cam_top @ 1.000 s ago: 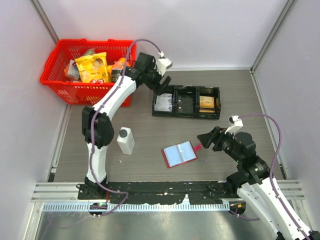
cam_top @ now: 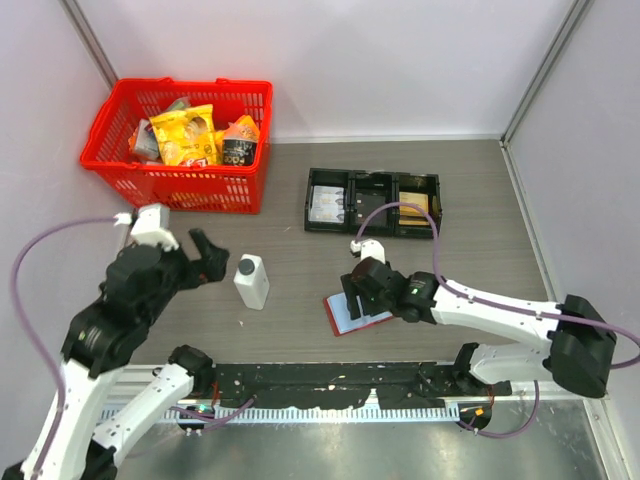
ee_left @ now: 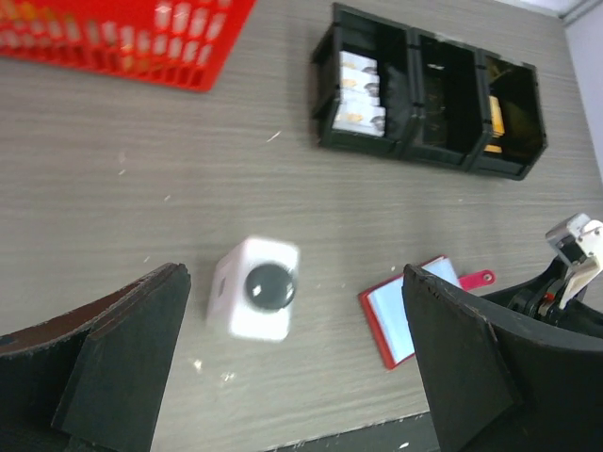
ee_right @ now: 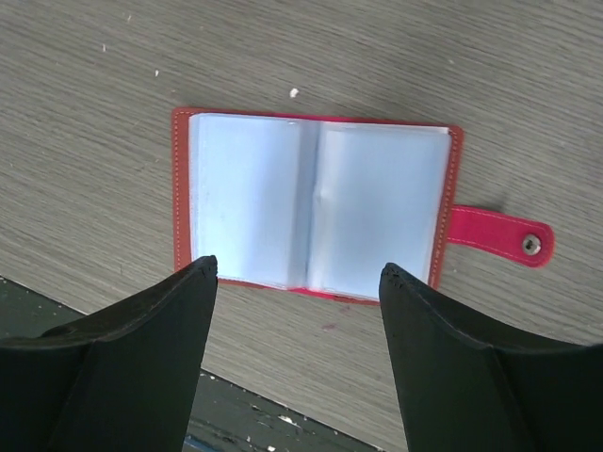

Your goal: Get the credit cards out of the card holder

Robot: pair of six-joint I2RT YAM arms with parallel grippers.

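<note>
The red card holder (ee_right: 443,188) lies open on the table in the right wrist view, with pale clear sleeves (ee_right: 250,198) on both halves and a snap strap at its right. Whether cards are inside is not clear. My right gripper hangs open directly over it, partly covering it in the top view. My left gripper (cam_top: 210,257) stands open at the left, above the table near a white bottle (cam_top: 251,288), with nothing between its fingers.
A black three-compartment tray (cam_top: 372,230) holding white and yellow items stands at the back right. A red basket (cam_top: 120,175) of snack bags is at the back left. The table between them is mostly clear.
My left arm has swung from the basket and tray toward the front left. My right gripper has moved leftward over the card holder.
</note>
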